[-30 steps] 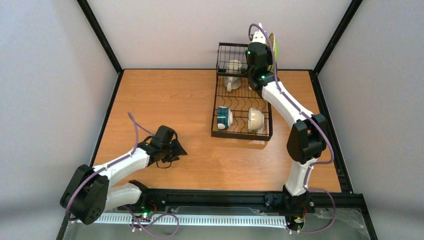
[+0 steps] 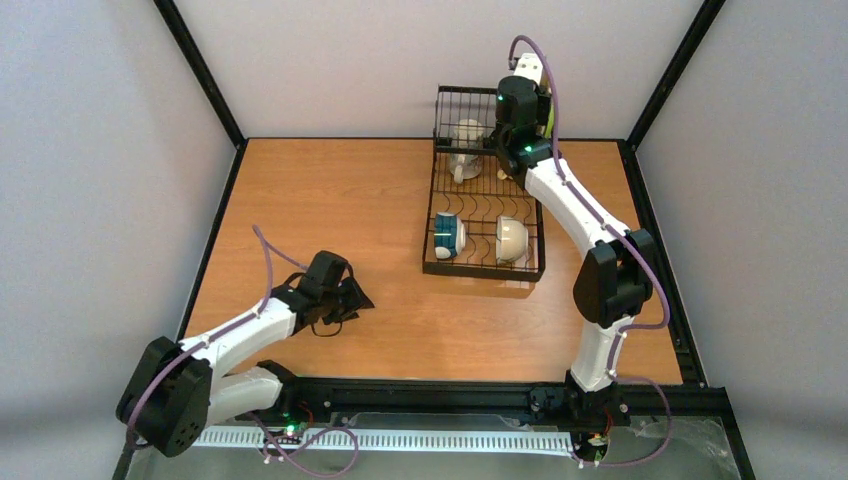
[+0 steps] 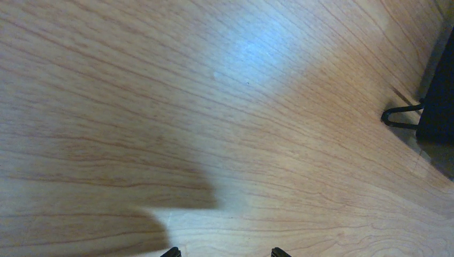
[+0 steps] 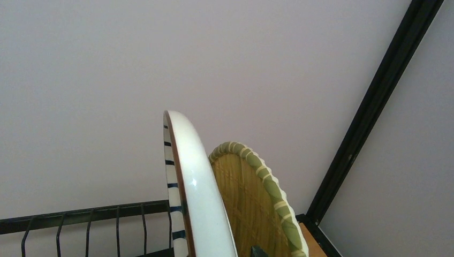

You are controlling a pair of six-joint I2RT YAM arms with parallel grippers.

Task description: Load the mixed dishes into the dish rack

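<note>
The black dish rack [image 2: 483,268] holds a teal-and-white cup [image 2: 446,237], a cream cup [image 2: 511,240] and a whitish mug [image 2: 463,166]. At its back right my right gripper [image 2: 520,84] is at a white plate [image 4: 206,209], which stands on edge with a brown rim and dark marks. One dark fingertip [image 4: 258,251] shows right of the plate with a gap between; the other is hidden behind it. A woven basket [image 4: 247,201] with a green rim stands just right of the plate. Over bare wood, my left gripper is open and empty.
The rack's raised back tier [image 2: 466,92] is wire, and another pale dish shows through it. The back wall [image 2: 350,70] is close behind the right gripper. The table's left and middle [image 2: 340,200] are clear.
The right hand has shifted a little up and right. The left arm has shifted slightly.
</note>
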